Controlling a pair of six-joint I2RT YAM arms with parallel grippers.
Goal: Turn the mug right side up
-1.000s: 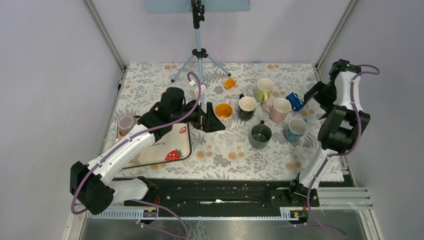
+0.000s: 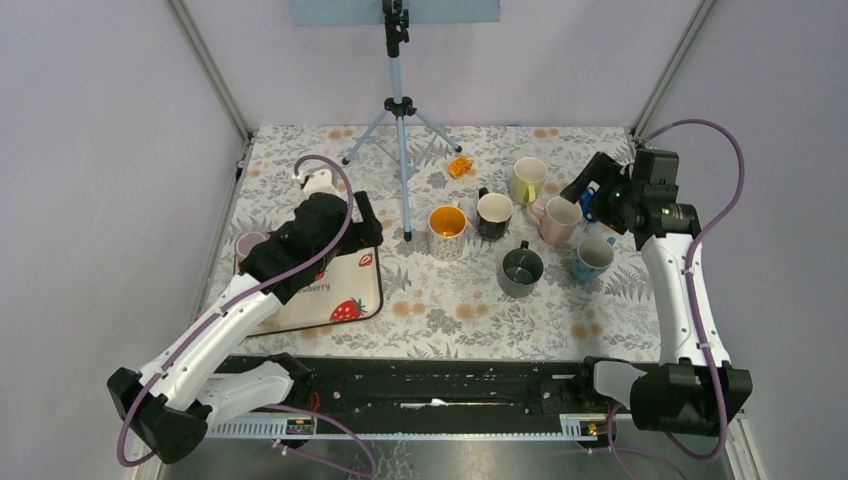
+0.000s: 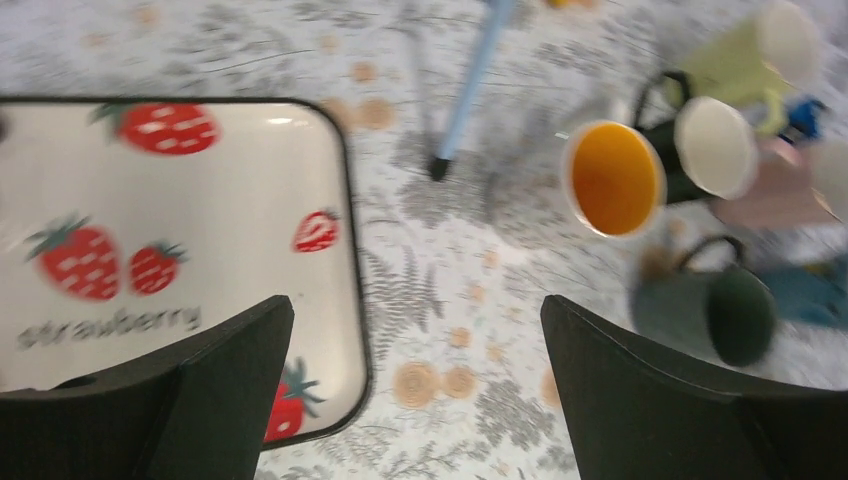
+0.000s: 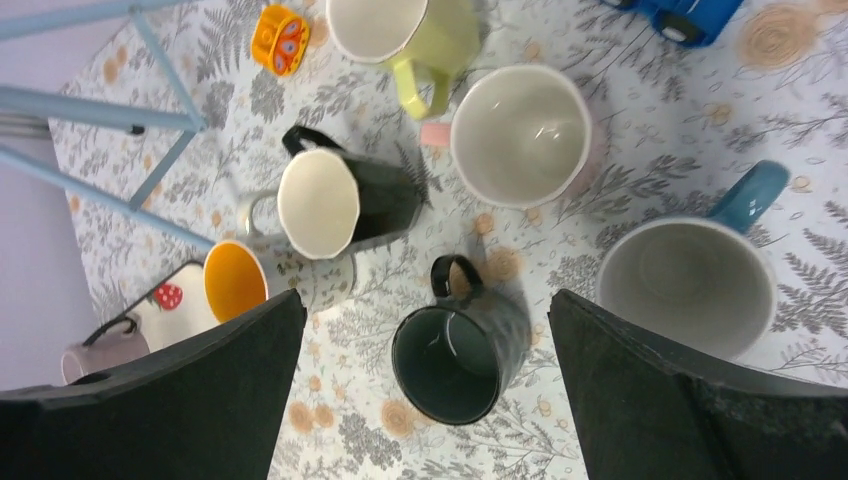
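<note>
Several mugs stand on the patterned mat: orange-lined point(image 2: 446, 238), black point(image 2: 493, 222), grey-green point(image 4: 445, 360), yellow-green point(image 2: 528, 180), pink point(image 2: 553, 224) and light blue point(image 2: 593, 261), their openings upward. A pink mug point(image 2: 250, 245) sits at the strawberry tray's left, partly hidden; its orientation is unclear. My left gripper point(image 2: 365, 220) is open over the tray's right part, nothing between its fingers. My right gripper point(image 2: 583, 178) hangs open above the mugs at the back right, nothing held.
A tripod point(image 2: 400, 160) stands at the back, near a small orange object point(image 2: 460, 166). A blue object point(image 4: 685, 20) is partly hidden by the right arm. The tray point(image 3: 340, 250) fills the left; the mat's front middle is clear.
My left gripper has moved leftward from beside the orange-lined mug to over the tray. My right gripper has swung inward from the right edge to over the mugs.
</note>
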